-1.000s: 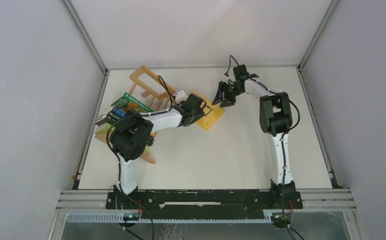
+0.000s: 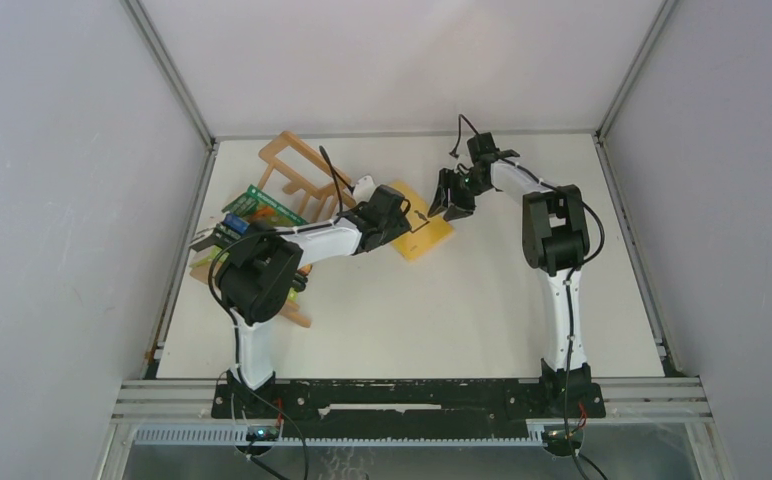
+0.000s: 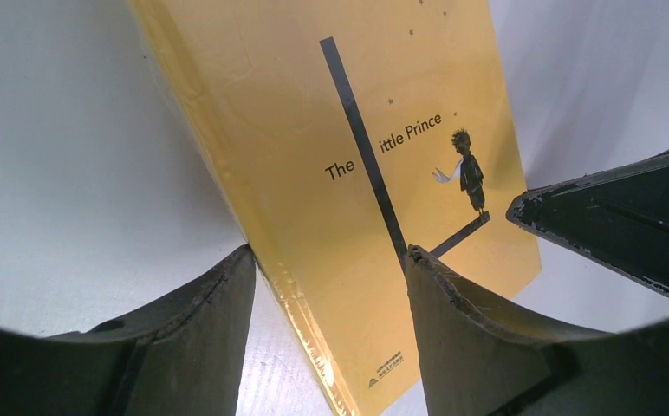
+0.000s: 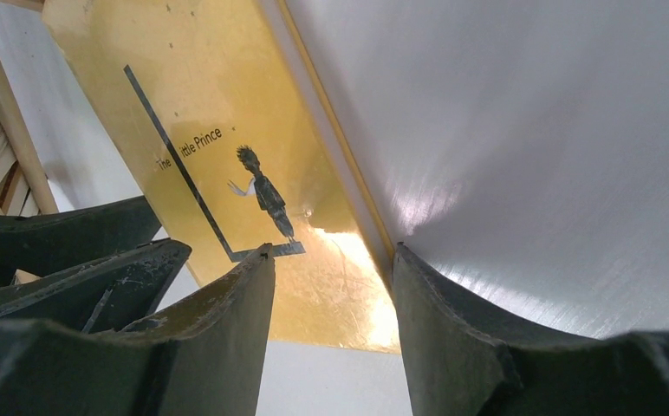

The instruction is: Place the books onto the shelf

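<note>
A yellow book titled The Little Prince [image 2: 423, 241] lies at a slant near the table's middle, cover up. From the left, my left gripper straddles its spine edge: one finger [image 3: 227, 312] stands just outside the spine, the other reaches over the cover. On the opposite, page-edge side is my right gripper, one finger [image 4: 431, 312] against the outer edge and one above the cover. Both pairs of fingers stand apart. Whether the book rests fully on the table is hard to tell. A green book [image 2: 263, 205] leans in a wooden rack at left.
The wooden rack [image 2: 284, 150] stands close behind the left arm, with several books and files in it, partly hidden by that arm. Table [image 2: 412, 320] in front of the yellow book is bare, as is the right side.
The yellow book has shifted slightly to the right. My right gripper has edged right and a little down in the top view; the left gripper has barely moved.
</note>
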